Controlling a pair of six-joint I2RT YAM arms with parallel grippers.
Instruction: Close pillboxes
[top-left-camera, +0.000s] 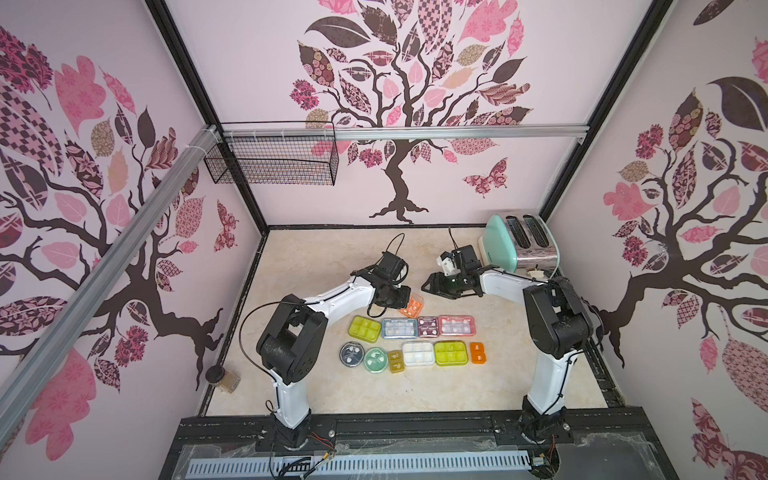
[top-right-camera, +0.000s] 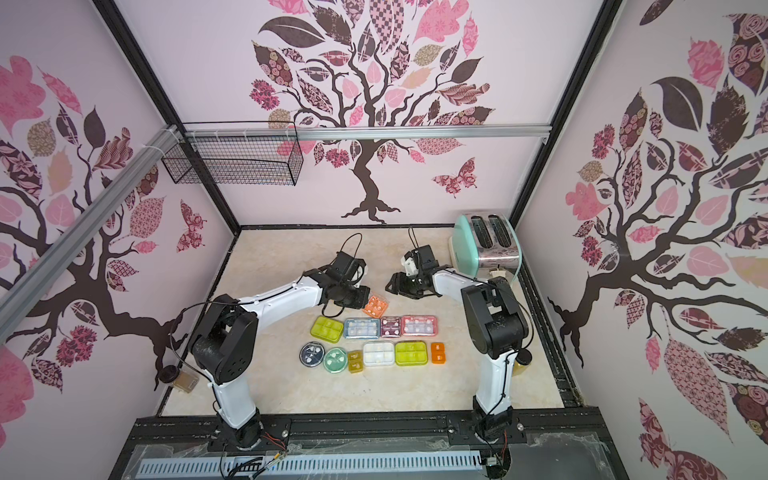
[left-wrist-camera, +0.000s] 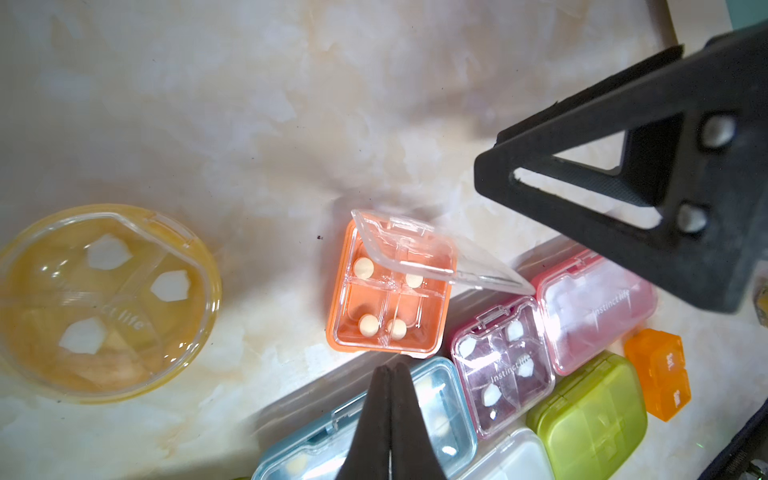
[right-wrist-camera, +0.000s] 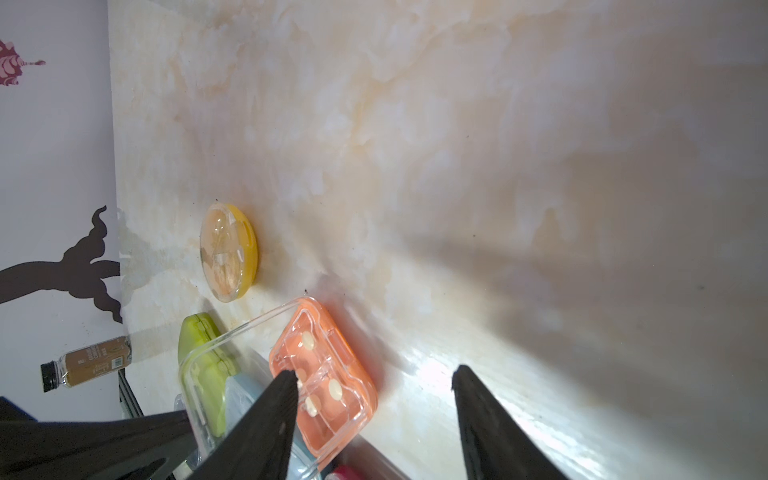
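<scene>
An orange pillbox (left-wrist-camera: 389, 296) lies on the table, its clear lid (left-wrist-camera: 444, 252) raised and tilted. Pale pills sit in its compartments. In the right wrist view, that orange pillbox (right-wrist-camera: 324, 384) is partly hidden by a finger. My left gripper is shut, nothing visible between its fingers, beside the orange box near a blue pillbox (left-wrist-camera: 432, 424). My right gripper stands open and empty, above and to the right of the box. A round yellow pillbox (left-wrist-camera: 108, 304) has its lid down; the left arm hides it in both top views.
A purple box (top-left-camera: 429, 325), a pink box (top-left-camera: 457, 325) and a yellow-green box (top-left-camera: 365, 328) form a row with the blue one. Several more pillboxes, including a white one (top-left-camera: 417, 353), lie in front. A toaster (top-left-camera: 520, 244) stands back right. Back left table is clear.
</scene>
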